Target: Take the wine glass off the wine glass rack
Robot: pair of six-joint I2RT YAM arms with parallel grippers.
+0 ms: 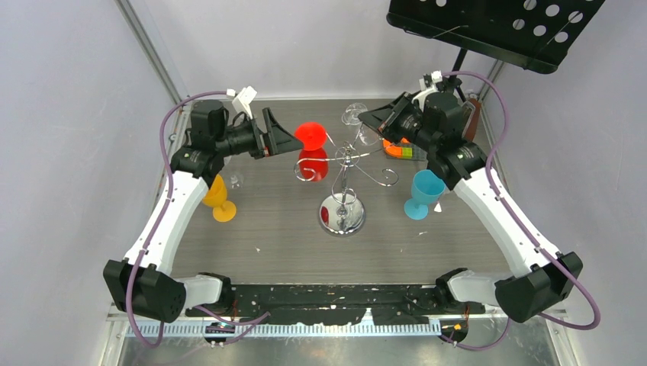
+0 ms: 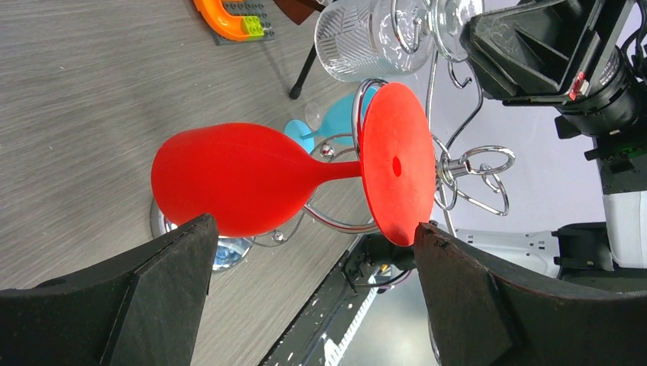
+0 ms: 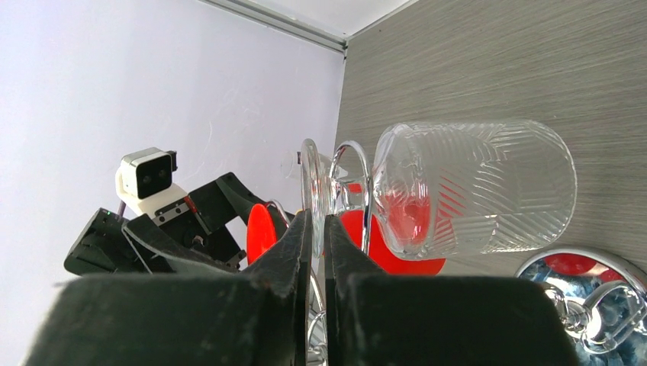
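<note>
A chrome glass rack (image 1: 342, 213) stands mid-table. A red wine glass (image 2: 229, 179) hangs upside down on it, its foot toward the rack's loops. My open left gripper (image 1: 281, 140) is beside this red glass, its fingers either side in the left wrist view, not closed on it. A clear wine glass (image 3: 477, 188) with a patterned bowl hangs on the rack's far side. My right gripper (image 1: 366, 122) is shut on the rim of that glass's foot, seen upright between the fingertips in the right wrist view.
A yellow glass (image 1: 223, 207) stands at left, a blue glass (image 1: 423, 194) at right. An orange toy (image 2: 229, 23) is at the back right, under a black music stand (image 1: 496, 27). The front of the table is mostly clear.
</note>
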